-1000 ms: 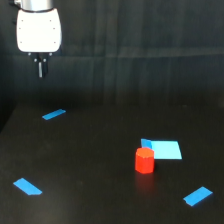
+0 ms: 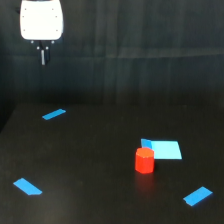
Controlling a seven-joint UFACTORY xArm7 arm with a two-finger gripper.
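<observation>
A red block, looking many-sided with a flat top, stands upright on the dark table right of centre. Directly behind it lies a light-blue flat square, its left part bordered by a darker blue patch. High at the upper left hangs the white end of the arm, with my small dark gripper below it, far from the block and well above the table. The fingers are too small and dark to show whether they are apart.
Blue tape strips mark the table at back left, front left and front right. A dark curtain hangs behind. Most of the tabletop's left and middle is bare.
The arm's end and gripper have risen a little and shifted slightly right. The red block and the blue square have stayed in place.
</observation>
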